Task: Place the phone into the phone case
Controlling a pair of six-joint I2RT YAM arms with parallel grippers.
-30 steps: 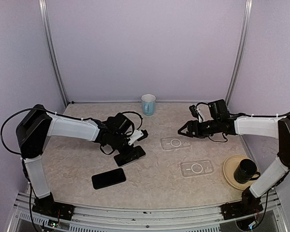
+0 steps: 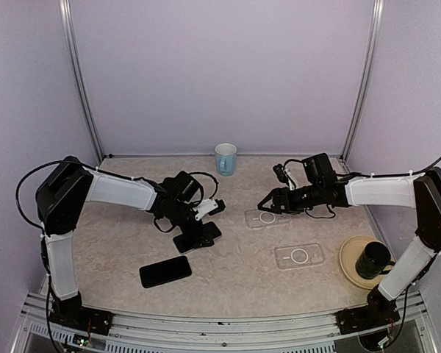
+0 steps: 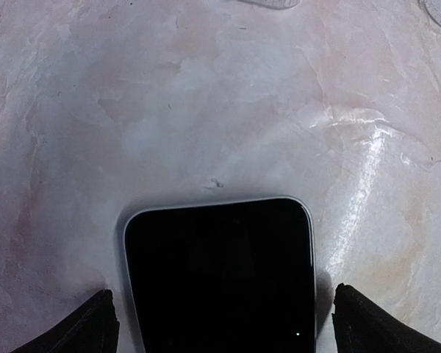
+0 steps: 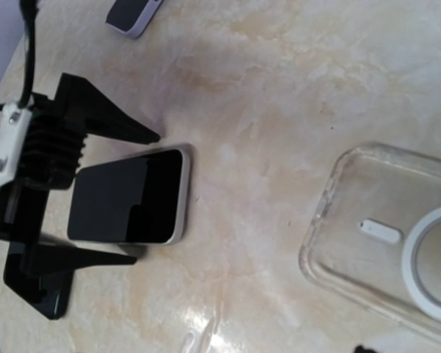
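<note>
A black-screened phone (image 3: 220,272) lies under my left gripper (image 2: 198,235), whose open fingers straddle it at the bottom of the left wrist view; the right wrist view shows it too (image 4: 128,198). A second dark phone (image 2: 165,272) lies nearer the front. My right gripper (image 2: 272,204) hangs over the back clear case (image 2: 253,219), open in the top view; its fingers are barely in the right wrist view. Another clear case (image 2: 299,256), with a white ring, lies at front right.
A light blue mug (image 2: 226,158) stands at the back. A plate (image 2: 349,261) with a dark mug (image 2: 373,257) is at the right front. The front middle of the table is clear.
My right gripper has moved left over the back case. My left gripper has shifted slightly, now low over the phone.
</note>
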